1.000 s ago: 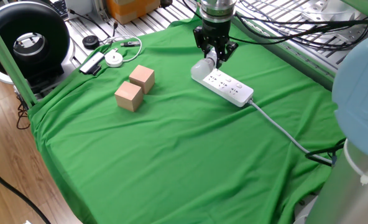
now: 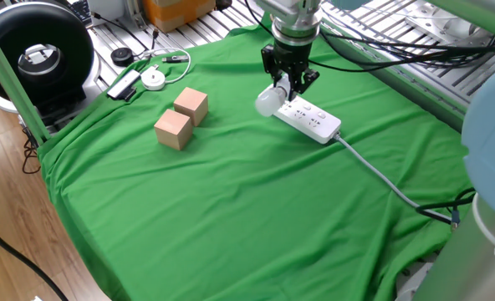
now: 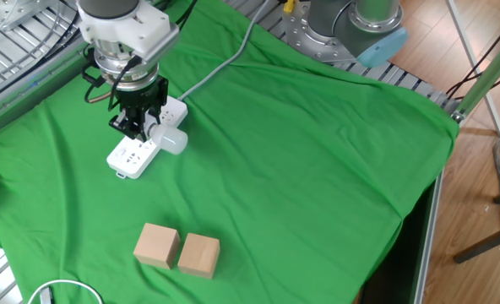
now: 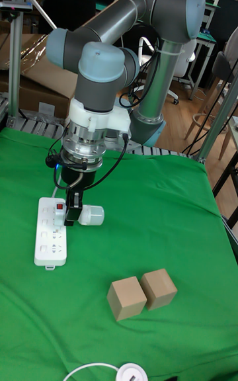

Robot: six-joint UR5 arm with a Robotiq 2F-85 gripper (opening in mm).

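A small white lamp with a rounded, bulb-like head (image 2: pixel 269 102) is held sideways by my gripper (image 2: pixel 288 83), which is shut on its narrower base. Beneath and beside it lies a white power strip (image 2: pixel 318 127) on the green cloth. In exterior view 2 the lamp (image 3: pixel 172 140) points away from the strip (image 3: pixel 128 159), its head out over the cloth. From exterior view 3, the gripper (image 4: pixel 73 215) is over the strip's right edge, and the lamp head (image 4: pixel 92 215) sticks out to the right. Whether the lamp touches the strip cannot be told; its base is mostly hidden by the fingers.
Two wooden cubes (image 2: pixel 174 130) (image 2: pixel 191 106) stand close together on the cloth. A grey cord (image 2: pixel 381 177) runs from the strip to the table's edge. A white round charger with cable (image 2: pixel 153 79) lies at the far left. Much of the cloth is bare.
In exterior view 1 the gripper and the lamp have shifted slightly down the picture and a little left. The lamp stays in its grip; strip and cubes have not moved.
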